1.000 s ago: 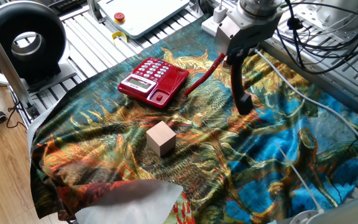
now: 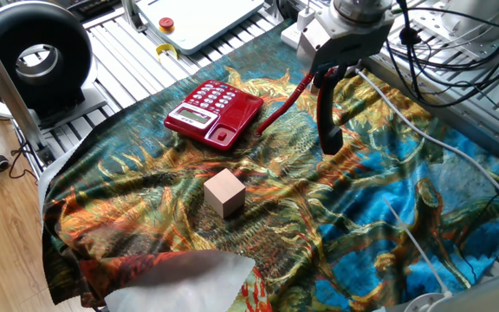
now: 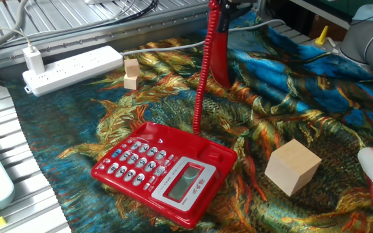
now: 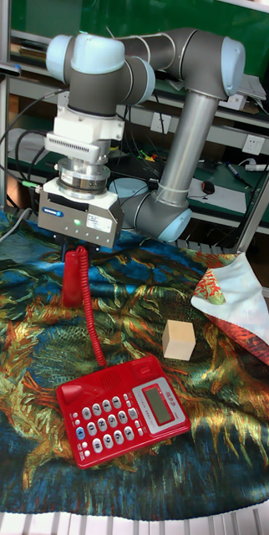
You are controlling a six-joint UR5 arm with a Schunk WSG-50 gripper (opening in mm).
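Note:
The red telephone base (image 2: 213,115) lies flat on the patterned cloth, its keypad and display facing up. My gripper (image 3: 225,15) is shut on the red handset (image 3: 219,59), which hangs upright, long side down, apart from the base. A coiled red cord (image 3: 206,71) runs up from the base to the handset. In the third exterior view the handset (image 4: 74,278) shows below the gripper body (image 4: 78,218), behind the base. Its contact with the fingers is partly hidden. Whether its lower end touches the cloth, I cannot tell.
A wooden cube (image 2: 224,192) rests on the cloth near the base. Two small wooden blocks (image 3: 131,74) sit beside a white power strip (image 3: 76,70). The cloth (image 2: 145,173) is wrinkled, with one corner (image 2: 184,282) folded over. A grey cable (image 2: 440,130) crosses the right side.
The handset's lower end has shifted slightly left and up in the first exterior view, along with a small movement of my gripper. The base and cube stay put.

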